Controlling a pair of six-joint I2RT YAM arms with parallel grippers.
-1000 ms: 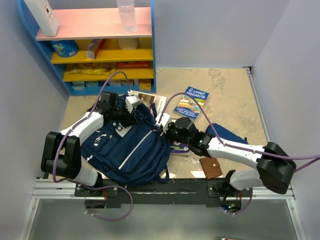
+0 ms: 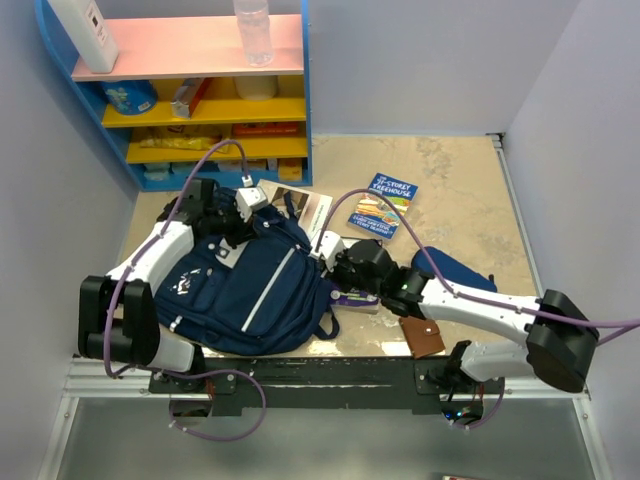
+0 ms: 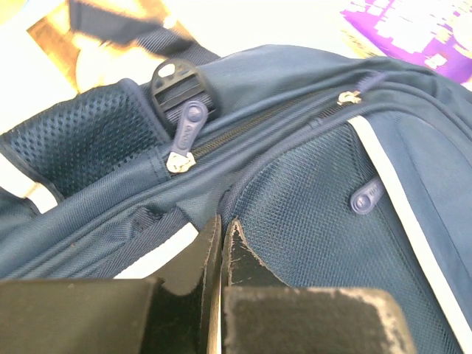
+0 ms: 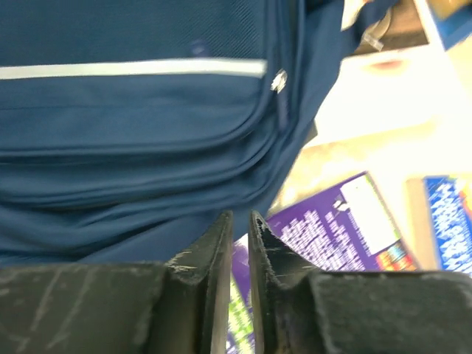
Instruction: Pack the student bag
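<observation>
The navy student bag (image 2: 225,305) lies on the left of the table. My left gripper (image 2: 237,241) is over its upper part. In the left wrist view its fingers are shut, and a folded seam of the bag (image 3: 295,214) runs into the tips. At the bag's right edge, my right gripper (image 2: 325,272) is slightly open. A narrow empty gap shows between its fingers in the right wrist view, with a purple book (image 4: 317,232) behind them. A blue treehouse book (image 2: 382,205), a navy pouch (image 2: 450,272) and a brown wallet (image 2: 421,337) lie farther right.
Behind the bag stands a blue-sided shelf (image 2: 308,95) holding a clear bottle (image 2: 254,35) and several other items. A pale book (image 2: 308,205) lies between bag and shelf, partly covered. The table's back right (image 2: 460,180) is bare.
Over the last second the left gripper has shifted left, and the bag's lower edge has moved up from the table's front edge.
</observation>
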